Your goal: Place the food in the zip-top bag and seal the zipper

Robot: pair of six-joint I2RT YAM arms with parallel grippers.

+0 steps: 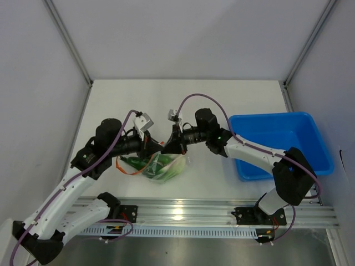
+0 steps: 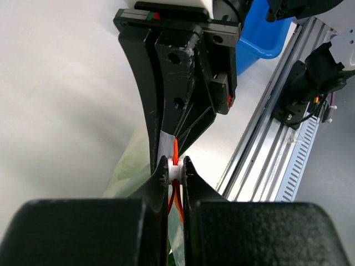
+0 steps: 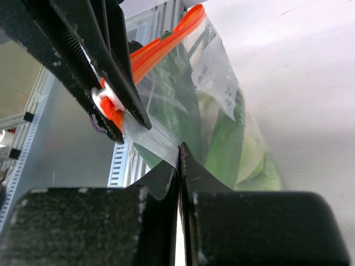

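Note:
The clear zip bag (image 1: 169, 169) holds green food and lies below both grippers near the table's front. Its orange zipper (image 3: 166, 41) carries a white slider (image 2: 175, 173). My left gripper (image 1: 152, 148) is shut on the slider and zipper, which show between its tips in both wrist views. My right gripper (image 1: 173, 148) is beside it, shut, with the bag's clear edge at its fingertips (image 3: 186, 160). In the left wrist view the right gripper stands just beyond the slider, partly hiding the bag.
A blue bin (image 1: 280, 133) sits at the right of the table (image 1: 183, 94). The back of the table is clear; a metal rail (image 1: 177, 202) runs along the front edge.

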